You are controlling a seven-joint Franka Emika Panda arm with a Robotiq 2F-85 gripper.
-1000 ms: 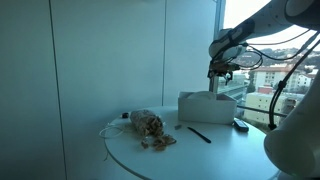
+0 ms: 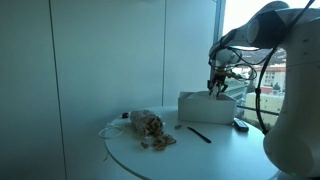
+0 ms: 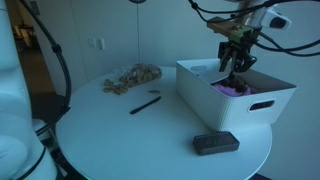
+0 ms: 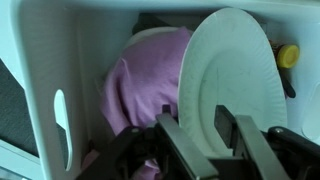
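Note:
My gripper is partly open, with a gap showing between its fingers in the wrist view. It reaches down into a white bin on the right side of the table. A white paper plate leans in the bin in front of the fingers, its left edge near the gap. Whether the fingers touch it cannot be told. Left of the plate lies a purple cloth. In exterior view 1 the bin wall hides the fingertips.
A yellow-capped item sits by the plate inside the bin. On the table are a black marker-like object, a dark box before the bin, and a crumpled bag with brown pieces spilled beside it. The table's front is clear.
The gripper has come down from above the bin to its opening and into it. Bin, bag and the other table objects have stayed put.

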